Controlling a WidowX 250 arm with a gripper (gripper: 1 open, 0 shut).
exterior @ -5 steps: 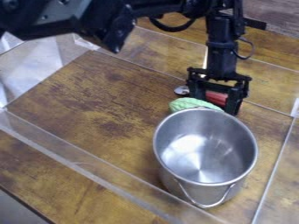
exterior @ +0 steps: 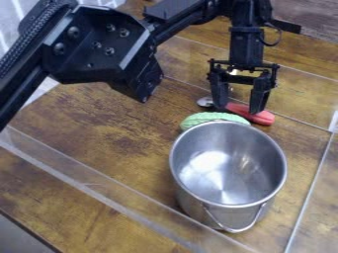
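Note:
My black gripper (exterior: pixel 240 97) is open, hanging at the upper right over a red-handled utensil (exterior: pixel 252 116) with a small metal end at its left. A pale green corn-shaped object (exterior: pixel 211 121) lies just in front of that utensil. A large steel pot (exterior: pixel 227 168) with a wire handle stands in the lower right, in front of both objects.
A clear-walled bin surrounds the wooden surface (exterior: pixel 93 148), whose left and middle are bare. My arm spans the upper left of the view.
My gripper has risen away from the red utensil, and the upper arm has swung lower into view at the left. The objects look nearly unmoved.

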